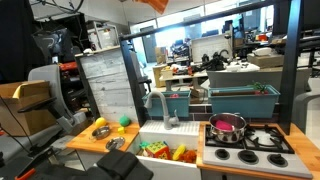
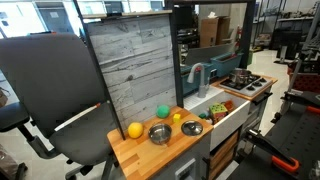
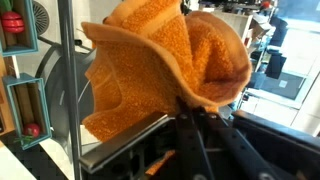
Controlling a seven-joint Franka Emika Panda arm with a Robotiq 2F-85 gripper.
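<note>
An orange towel fills much of the wrist view, bunched and folded. My gripper is shut on it; the dark fingers show at the bottom of that view, with cloth covering their tips. In exterior view 1 only the lower edge of the orange towel shows at the top of the picture, high above the counter. The gripper itself lies outside both exterior views.
Below stand a sink with a faucet, toy food in its basin, and a pot on the stove. A dark overhead bar crosses above. Bowls sit on the wooden counter.
</note>
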